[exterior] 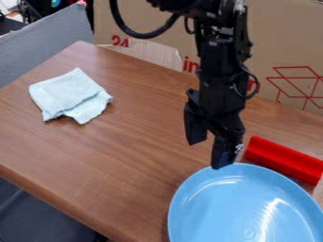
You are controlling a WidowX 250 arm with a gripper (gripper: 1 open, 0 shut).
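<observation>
The black arm comes down from the top of the view to its gripper (pixel 210 138), which stands open low over the wooden table, just above the far rim of a blue plate (pixel 246 213). I see nothing held between its fingers. A red cylinder (pixel 284 161) lies to the right of the gripper, behind the plate. A folded pale blue cloth (pixel 70 95) rests on the left part of the table.
Cardboard (pixel 294 57) with red printing stands along the back of the table (pixel 113 161). A grey surface (pixel 38 47) borders the left side. The middle and front left of the tabletop are clear.
</observation>
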